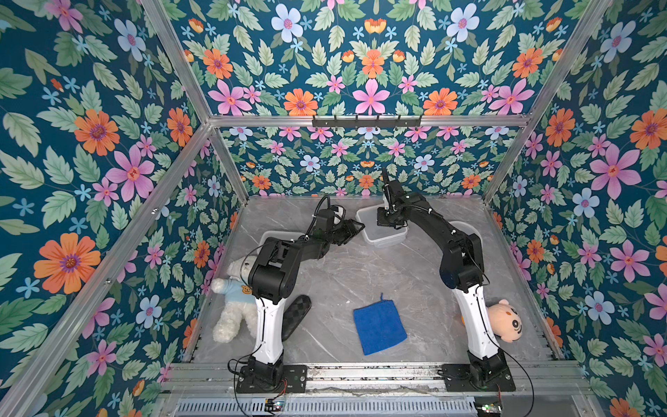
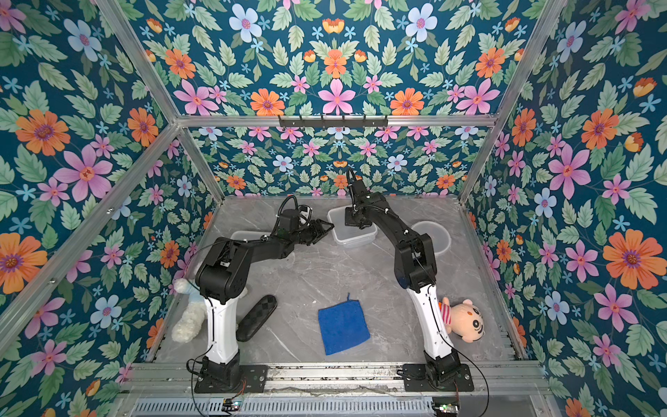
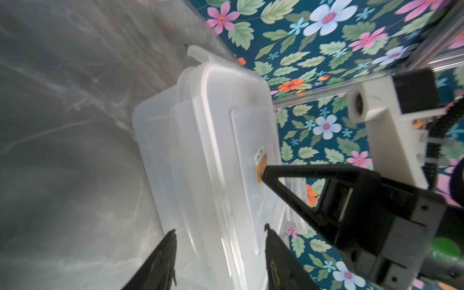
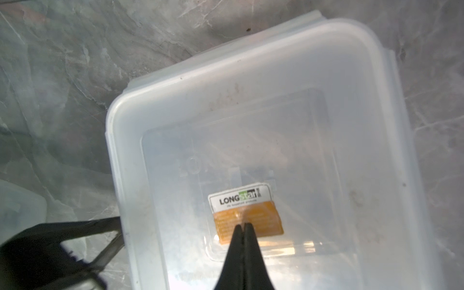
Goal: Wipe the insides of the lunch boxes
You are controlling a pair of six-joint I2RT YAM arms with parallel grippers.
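Observation:
A clear lidded lunch box (image 1: 382, 236) stands at the back centre. My right gripper is shut above its lid (image 4: 314, 140), fingertips over the orange label (image 4: 261, 217), nothing seen between them. My left gripper is open beside the same box, whose side (image 3: 159, 145) lies between and beyond its fingertips. A second box (image 1: 278, 236) at the left is mostly behind my left arm. A round clear container (image 2: 434, 236) stands at the right. A blue cloth (image 2: 342, 326) lies flat on the front middle of the table.
A white plush bear (image 1: 232, 312) and a dark checked oblong item (image 2: 255, 319) lie at the front left. A peach doll (image 2: 465, 319) lies beside the right arm's base. The table (image 1: 333, 292) around the cloth is clear.

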